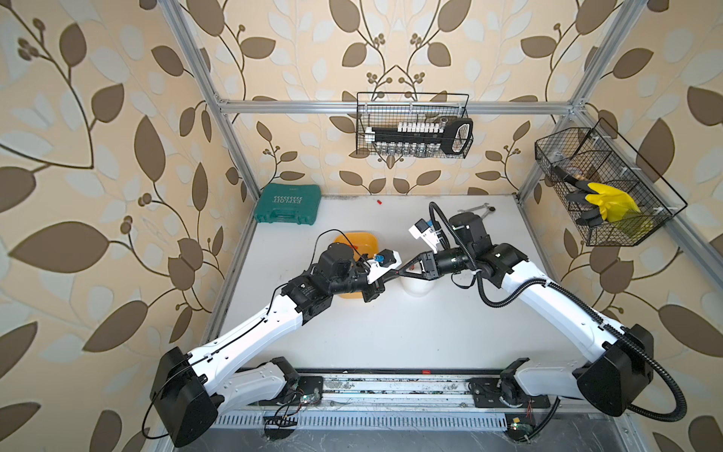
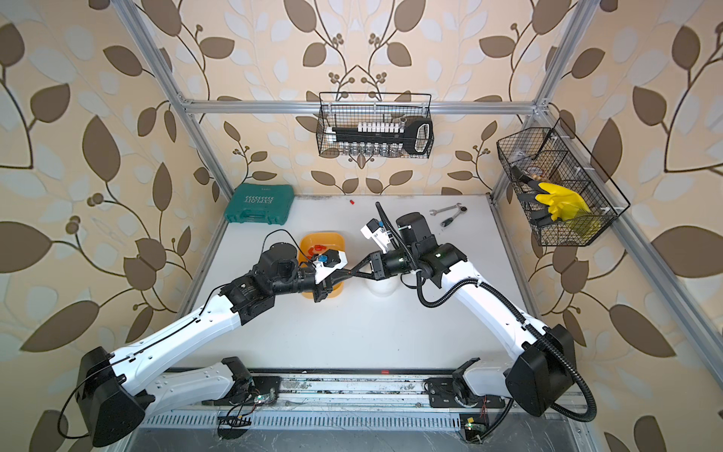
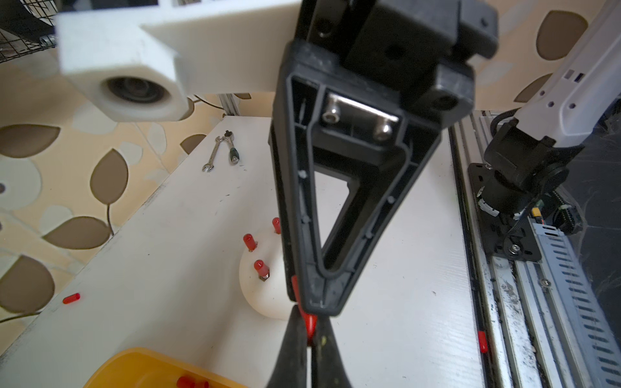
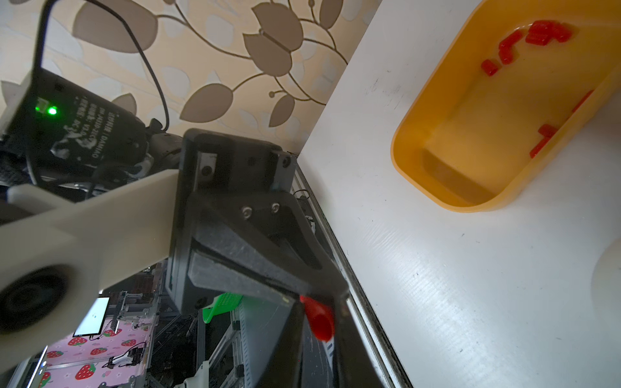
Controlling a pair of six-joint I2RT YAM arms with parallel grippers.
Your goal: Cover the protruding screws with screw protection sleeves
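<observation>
My two grippers meet tip to tip above the table. A red sleeve (image 3: 309,326) is between them: my left gripper is shut, and the sleeve reaches into the fingertips of my right gripper, and whether that gripper is open or shut is hard to judge. In the right wrist view the sleeve (image 4: 319,322) shows at the tips of both. A white round base (image 3: 258,291) carries several red-topped upright posts (image 3: 261,268). An orange tray (image 4: 452,129) holds several loose red sleeves (image 4: 540,35).
A green case (image 1: 287,203) stands at the back left. A wrench (image 3: 213,152) and ratchet (image 3: 233,152) lie at the back right. One loose red sleeve (image 3: 71,298) lies on the table. Wire baskets (image 1: 412,124) hang on the frame. The front of the table is clear.
</observation>
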